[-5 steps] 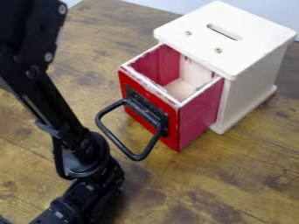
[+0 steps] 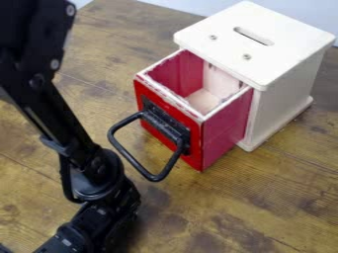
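Note:
A cream wooden box (image 2: 278,89) with a slotted lid stands at the upper right. Its drawer (image 2: 218,138), red on the front and pink on the side, is pulled out toward the left and is empty inside. A black looped handle (image 2: 148,173) is on the drawer front. The black robot arm runs down the left side to the bottom left, left of the handle; its fingertips cannot be made out.
The wooden tabletop (image 2: 264,203) is clear to the right and in front of the box. A pale surface lies along the back edge.

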